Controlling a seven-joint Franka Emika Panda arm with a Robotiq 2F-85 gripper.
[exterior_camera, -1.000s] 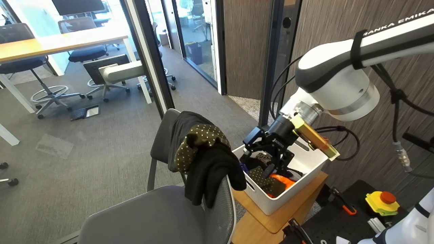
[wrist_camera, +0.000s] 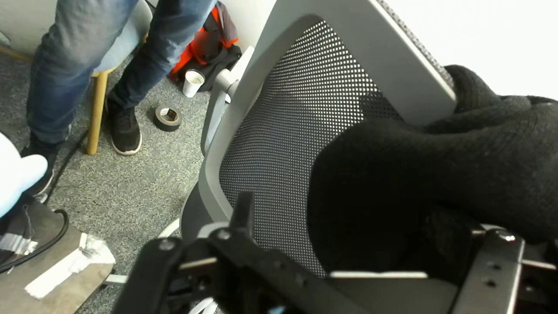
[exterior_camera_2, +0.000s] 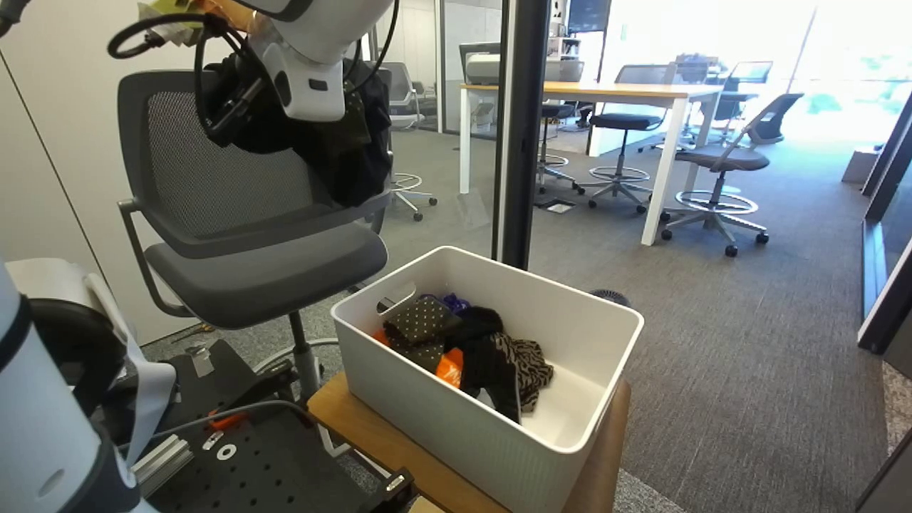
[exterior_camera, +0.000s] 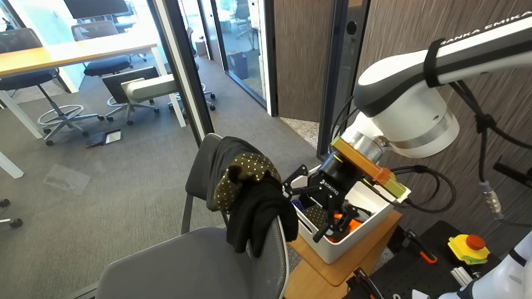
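Black cloth (exterior_camera: 262, 207) and a dark cloth with pale dots (exterior_camera: 249, 169) hang over the backrest of a grey chair (exterior_camera: 172, 264). My gripper (exterior_camera: 303, 213) stands open beside the black cloth, its fingers pointing toward the chair. In the wrist view the black cloth (wrist_camera: 382, 193) fills the space in front of the open gripper, next to the mesh backrest (wrist_camera: 293, 104). No cloth shows gripped. In the second exterior view the arm and dark cloth overlap, hiding the fingertips.
A white bin (exterior_camera_2: 479, 427) holding dotted, black, patterned and orange cloths stands on a wooden stool (exterior_camera_2: 410, 436), beside the chair. Its far right end is empty. A black table with an emergency stop (exterior_camera: 469, 248) stands nearby. In the wrist view a person's legs (wrist_camera: 78, 68) are visible.
My gripper has moved slightly left and toward the camera, turning beside the cloth on the chair back. Cloths on the chair look almost unchanged.
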